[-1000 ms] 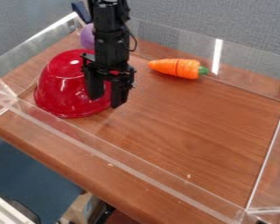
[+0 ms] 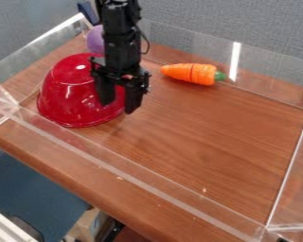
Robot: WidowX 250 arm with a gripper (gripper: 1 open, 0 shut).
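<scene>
My black gripper [image 2: 120, 95] is lowered over the right side of a large red bowl [image 2: 68, 99], which appears to rest upside down at the left of the wooden table. The fingers point down at or beside the bowl's surface; whether they are open or shut, or touching it, I cannot tell. A purple object [image 2: 95, 41] sits behind the bowl, partly hidden by my arm. An orange toy carrot [image 2: 189, 73] lies at the back, right of the gripper.
Clear plastic walls border the table on the sides, back and front. The centre and right of the tabletop are bare.
</scene>
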